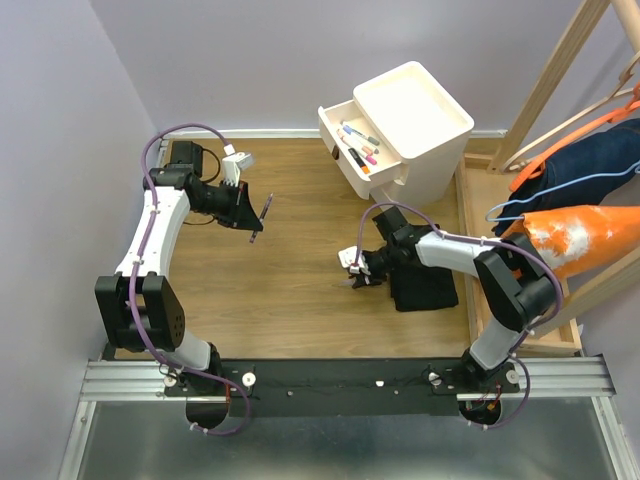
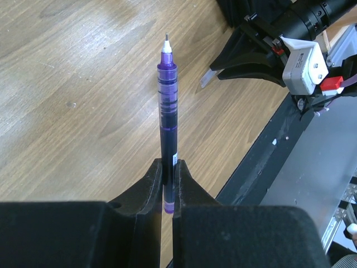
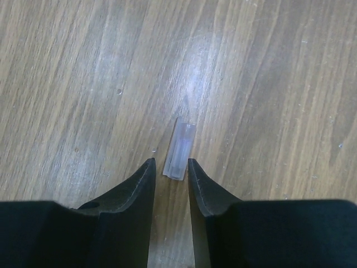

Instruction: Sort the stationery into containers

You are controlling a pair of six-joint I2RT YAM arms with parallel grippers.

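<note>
A purple pen [image 2: 169, 117] is pinched upright between the fingertips of my left gripper, held above the left part of the table in the top view. On the wooden table lies a small translucent cap-like piece [image 3: 180, 151], pale and tube-shaped. My right gripper is part open, with one fingertip on each side of the near end of that piece; whether they touch it cannot be told. Several markers [image 1: 358, 145] lie in the pulled-out drawer [image 1: 334, 142] of the white cabinet [image 1: 415, 100].
Black cloth [image 1: 424, 288] lies under the right forearm. A wooden rack with an orange garment [image 1: 570, 238] and a dark one [image 1: 600, 170] stands at the right. Clear table surface [image 1: 270, 310] fills the middle and front left.
</note>
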